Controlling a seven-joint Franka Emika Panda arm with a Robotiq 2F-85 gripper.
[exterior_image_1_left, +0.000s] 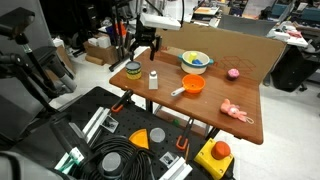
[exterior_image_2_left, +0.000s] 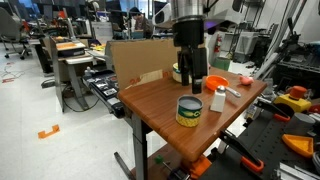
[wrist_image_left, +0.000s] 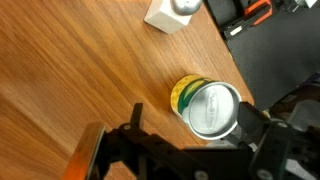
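Note:
My gripper hangs open over the near left corner of the wooden table, above a tin can with a yellow-green label and a silvery lid. In the wrist view the can appears between the spread fingers, nearer the right one, and nothing is gripped. A small white bottle with a grey cap stands upright beside the can, apart from it.
Farther along the table are an orange bowl, a bowl with yellow items, a dark red round object and a pink toy. A cardboard panel borders the back. In the wrist view, bare wood lies at the left.

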